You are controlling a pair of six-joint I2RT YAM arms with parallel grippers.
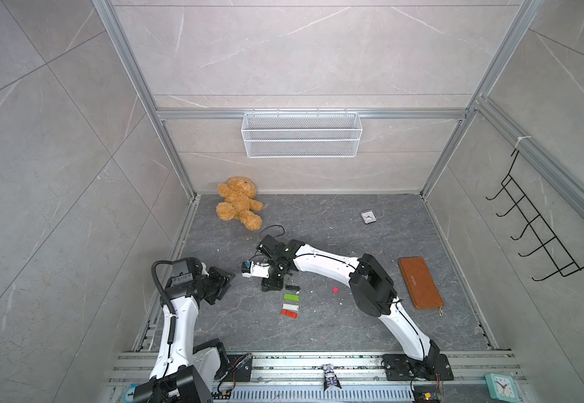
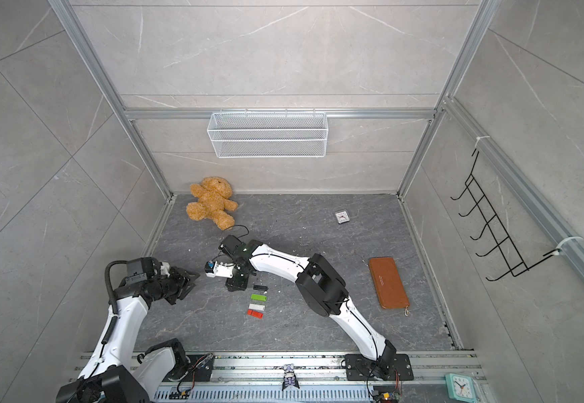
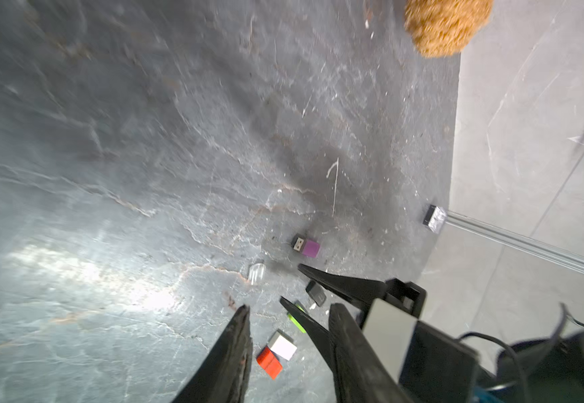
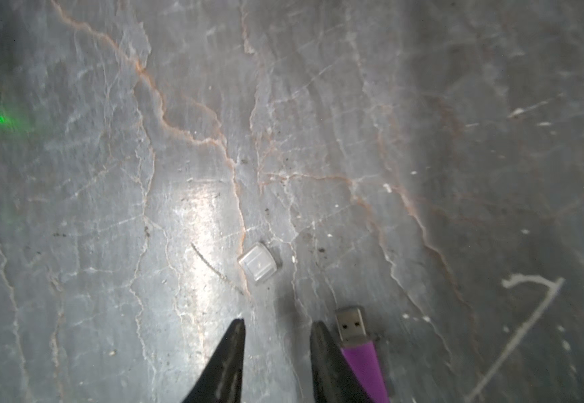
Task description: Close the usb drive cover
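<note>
The purple usb drive (image 3: 310, 248) lies on the grey tabletop with its metal plug bare. A small clear cover rests apart from it, off the plug end; in the right wrist view the cover (image 4: 258, 262) is ahead of the fingertips. My right gripper is part open above the table with nothing between its fingers; the drive's purple body (image 4: 364, 369) is partly hidden by its right finger. Off to the left, my left gripper stands open and empty, its view taking in both pieces and my right gripper's fingers (image 3: 345, 285).
Black (image 1: 292, 287), green (image 1: 292, 297), white (image 1: 290, 307) and red (image 1: 289, 313) drives line up in front of my right gripper. A teddy bear (image 1: 239, 203) sits at the back left, a brown wallet (image 1: 421, 282) at the right. The back middle is clear.
</note>
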